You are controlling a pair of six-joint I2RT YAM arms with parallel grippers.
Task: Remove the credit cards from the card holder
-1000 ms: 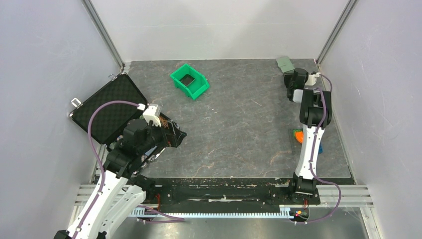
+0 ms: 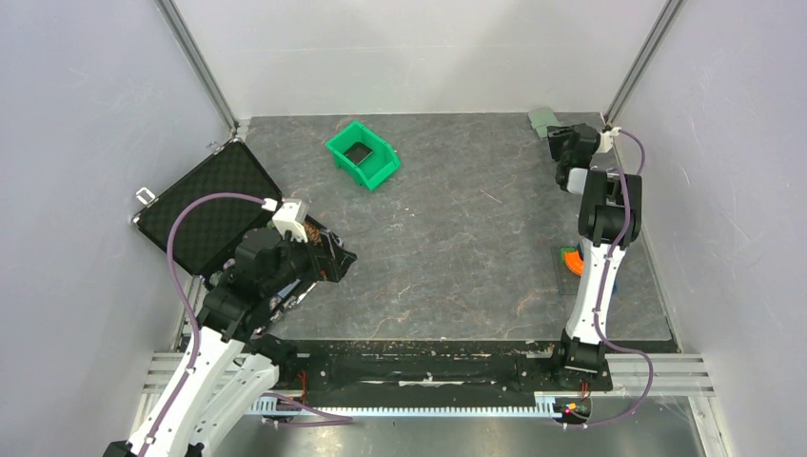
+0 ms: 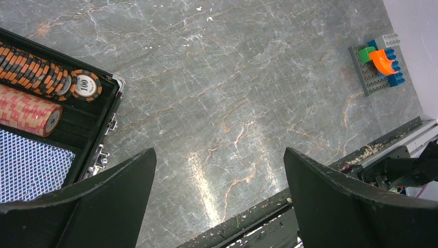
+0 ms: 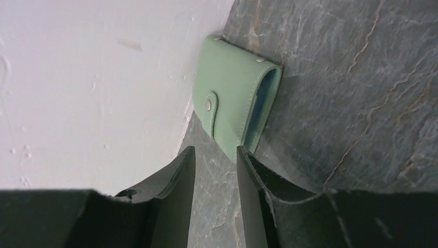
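The pale green card holder [image 4: 232, 85] lies against the back wall in the right wrist view, its open edge turned toward the right and a dark bluish inside showing. No credit card can be made out clearly in it. In the top view the card holder [image 2: 543, 119] sits at the far right back corner. Just short of it stands my right gripper, its fingers apart and nothing between them. My left gripper is open and empty over the bare table at the left; neither finger touches anything.
A black case [image 2: 209, 205] with poker chips [image 3: 31, 116] lies open under the left arm. The green bin [image 2: 364, 157] holds something dark. Toy bricks on a baseplate [image 3: 374, 77] lie near the right arm. The table's middle [image 2: 447, 228] is clear.
My right gripper has moved slightly toward the back wall and to the right, closer to the card holder. The left arm and the card holder stay where they were.
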